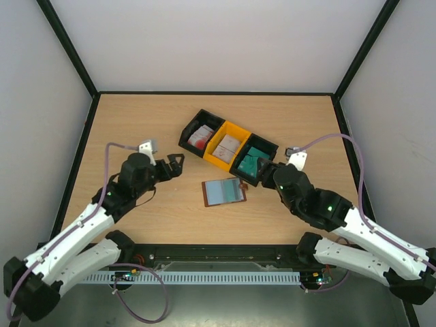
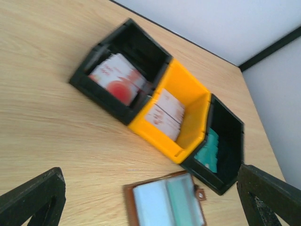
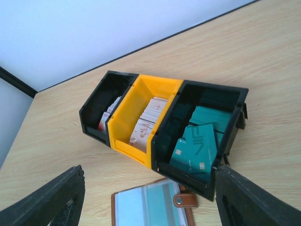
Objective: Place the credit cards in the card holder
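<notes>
The brown card holder (image 1: 223,191) lies open on the table in front of the bins, with a pale blue face and a green strip inside; its snap strap (image 3: 185,200) points to the right. White and red cards (image 2: 119,79) sit in the left black bin, pale cards (image 3: 146,124) in the yellow bin, green cards (image 3: 200,146) in the right black bin. To the left of the holder, my left gripper (image 1: 176,165) is open and empty. My right gripper (image 1: 262,170) hovers by the right bin's front corner, also open with nothing between its fingers.
The left black bin (image 2: 134,38), yellow bin (image 2: 194,89) and right black bin (image 3: 214,95) stand joined in a slanting row. Bare wood (image 1: 143,122) is free to the left and behind. A wall (image 1: 218,48) closes off the back.
</notes>
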